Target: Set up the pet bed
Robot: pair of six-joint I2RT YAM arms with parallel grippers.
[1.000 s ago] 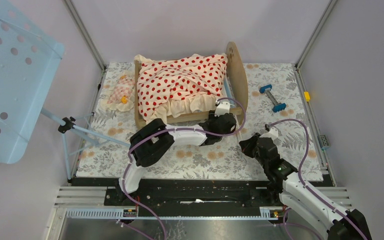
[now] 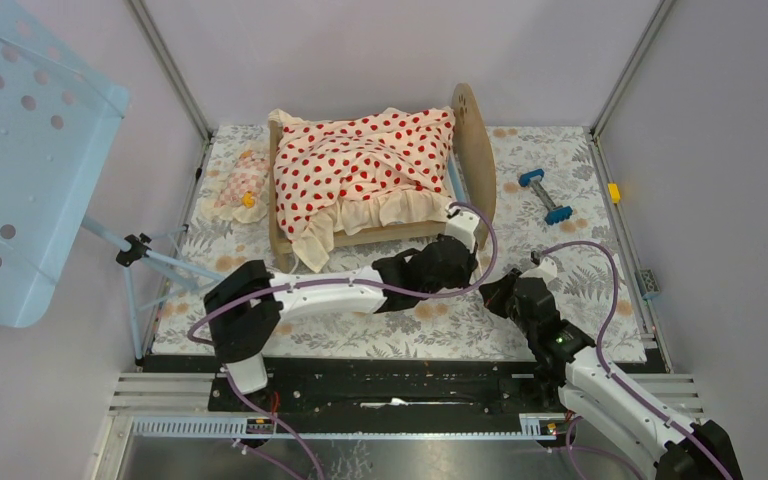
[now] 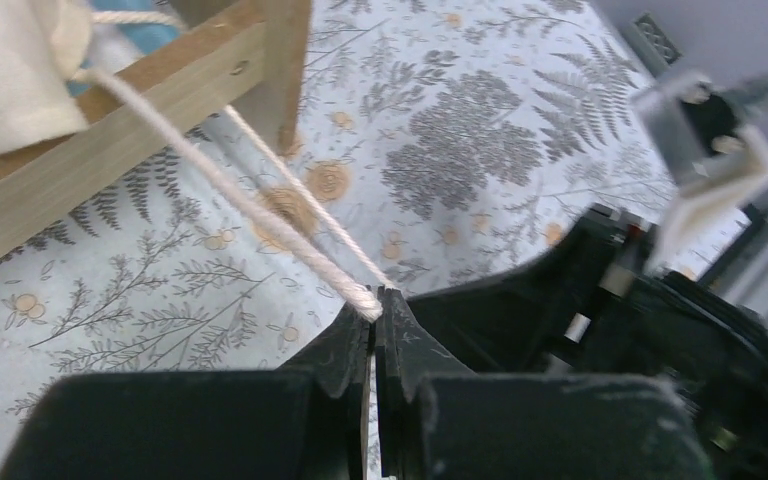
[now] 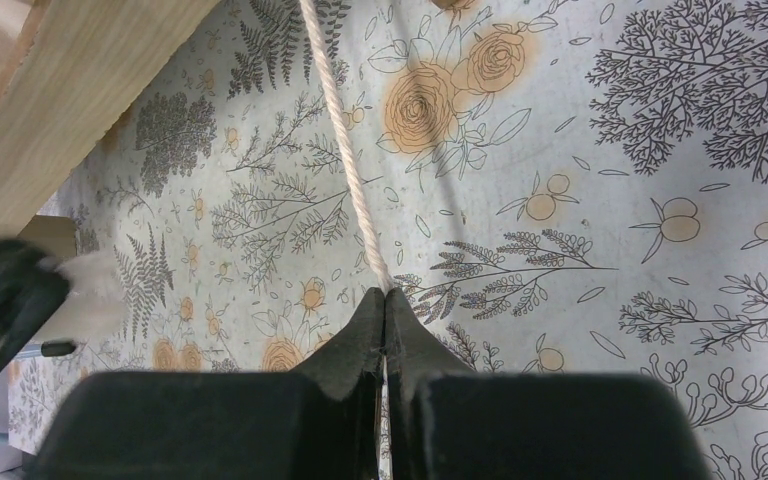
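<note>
The wooden pet bed (image 2: 475,150) holds a pillow with red strawberries and a cream ruffle (image 2: 360,165). A white rope (image 3: 230,190) runs from the frame, where it passes near the rail (image 3: 150,100), down to my left gripper, which is shut on it. My right gripper is also shut on a white rope (image 4: 345,150), below the bed's near right corner. In the top view my two grippers are close together in front of that corner.
A blue dumbbell (image 2: 545,195) lies right of the bed, a small checked ruffled item (image 2: 235,185) to its left. A light-blue perforated board on a stand (image 2: 35,180) fills the left side. Bare table shows along the front.
My left arm has stretched out to the right and moved slightly toward the front, away from the bed's rail, nearer my right gripper. The right arm has stayed still.
</note>
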